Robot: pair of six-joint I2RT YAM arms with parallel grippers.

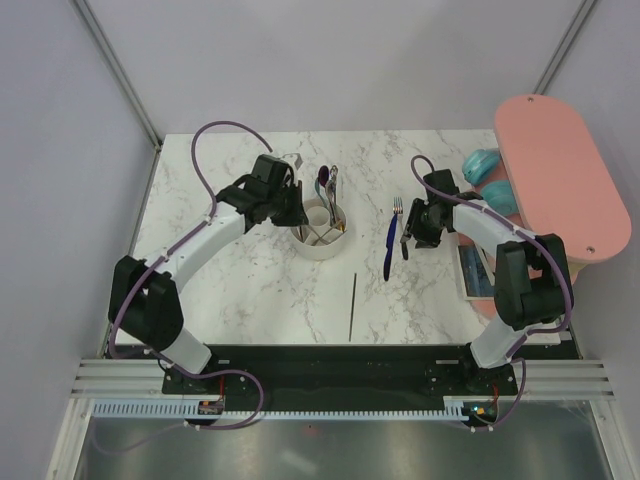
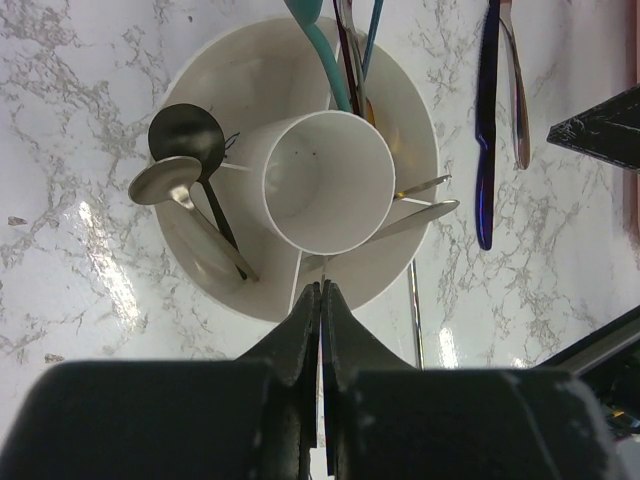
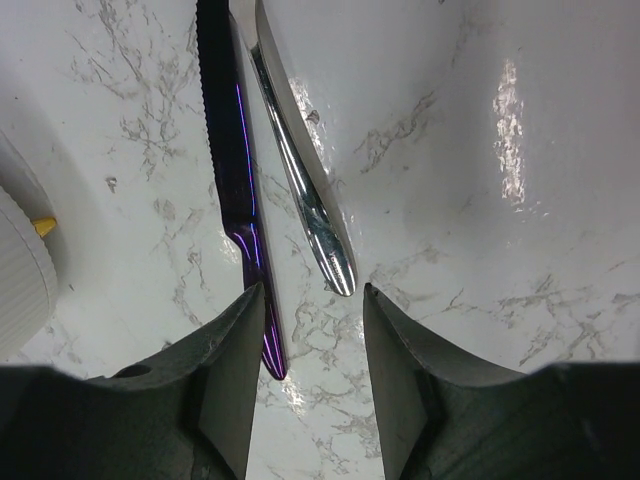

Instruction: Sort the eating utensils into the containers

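A round white bowl with dividers and a central cup holds two spoons on one side and several upright utensils at the back. Over its near rim my left gripper is shut, with nothing clearly visible between its fingers. A dark blue-purple knife and a silver fork lie side by side on the table. My right gripper stands open above the end of the fork's handle, its left fingertip over the knife. One thin metal stick lies alone nearer the front.
To the right, a pink board overhangs teal bundles and a dark-bottomed tray. Open marble table surrounds the bowl and lies between it and the knife.
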